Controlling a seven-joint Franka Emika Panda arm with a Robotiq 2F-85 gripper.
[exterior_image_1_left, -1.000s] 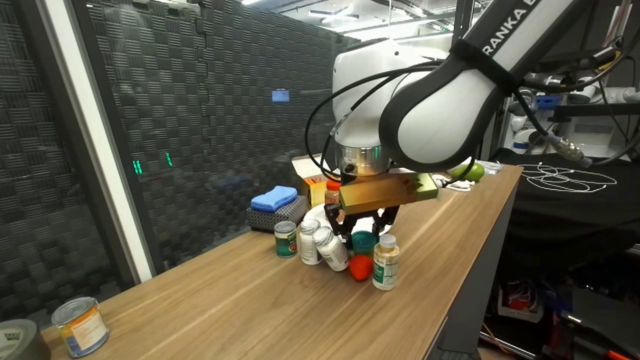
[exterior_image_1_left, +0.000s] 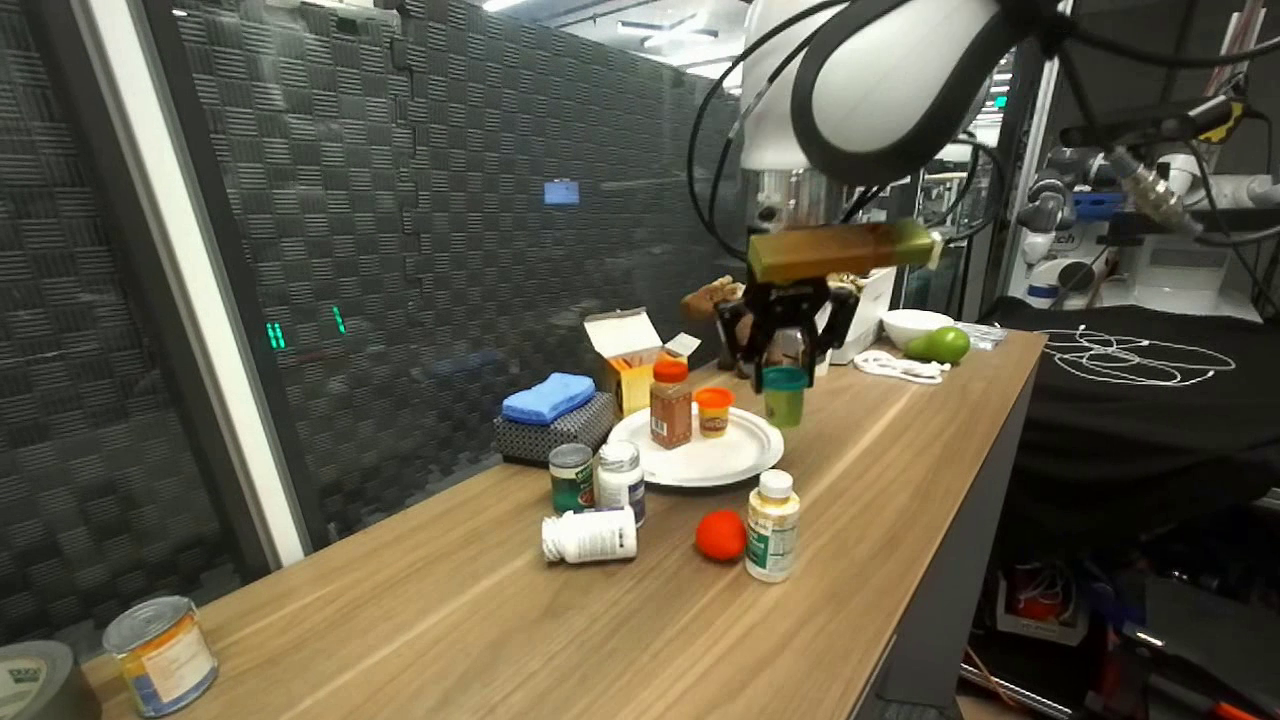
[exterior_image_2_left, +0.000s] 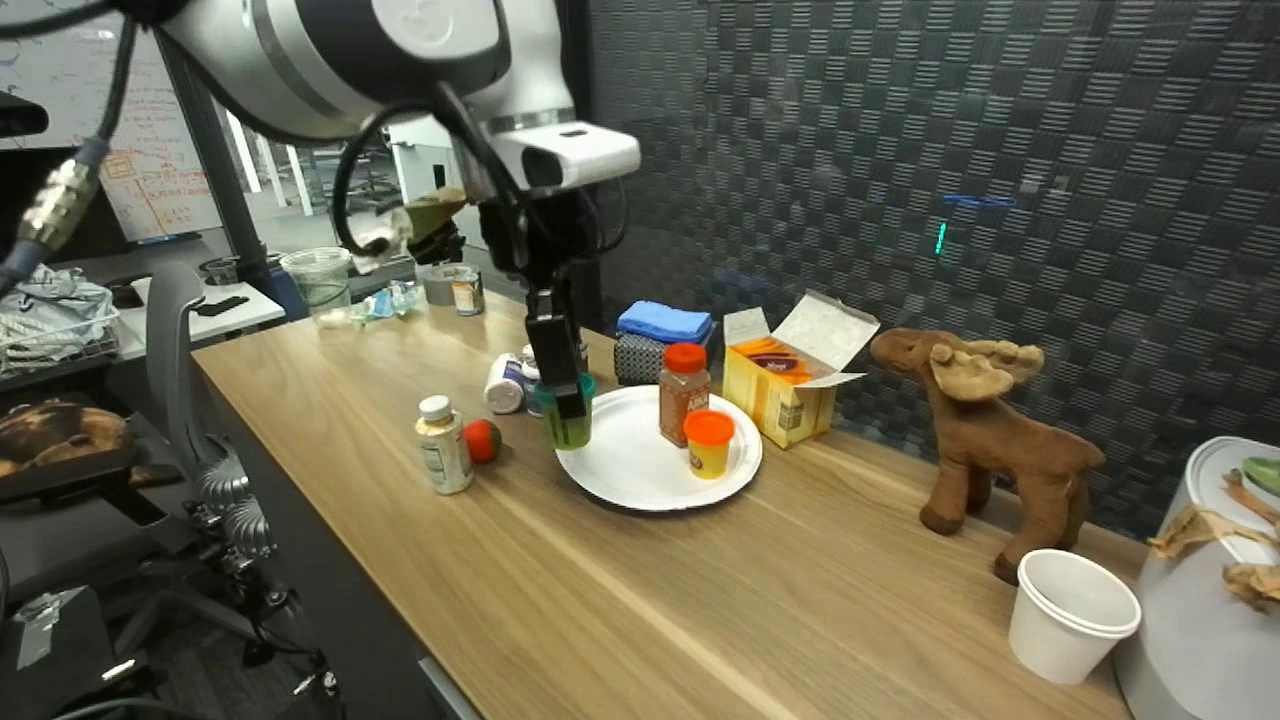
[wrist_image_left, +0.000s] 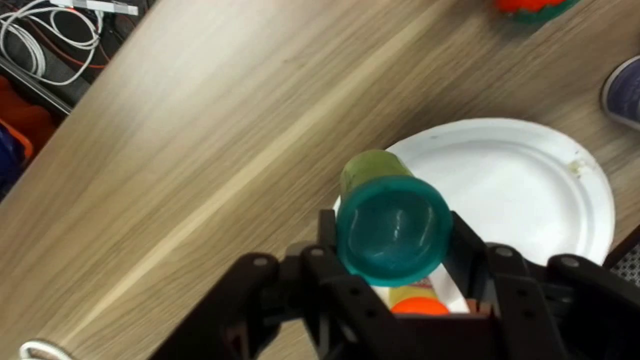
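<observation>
A small green tub with a teal lid (wrist_image_left: 394, 231) is gripped between the two dark fingers of my gripper, which is shut on it. In exterior view 1 the tub (exterior_image_1_left: 785, 398) hangs above the table at the right edge of the white plate (exterior_image_1_left: 732, 468). Exterior view 2 shows it (exterior_image_2_left: 566, 420) by the plate's left rim (exterior_image_2_left: 606, 486). On the plate stand a red-capped spice bottle (exterior_image_2_left: 684, 396) and a yellow tub with an orange lid (exterior_image_2_left: 709, 444).
A white bottle (exterior_image_1_left: 590, 535) lies on its side by an upright white bottle (exterior_image_1_left: 621, 480) and a green can (exterior_image_1_left: 571, 478). A red ball-like item (exterior_image_1_left: 721, 535) touches or nearly touches a pale bottle (exterior_image_1_left: 773, 528). Behind the plate is an open yellow box (exterior_image_2_left: 780, 390). The front table is clear except for a can and a roll of tape at the left.
My gripper has risen and moved back from among the bottles toward the plate, carrying the teal-lidded tub. The tilted white bottle now lies flat on its side.
</observation>
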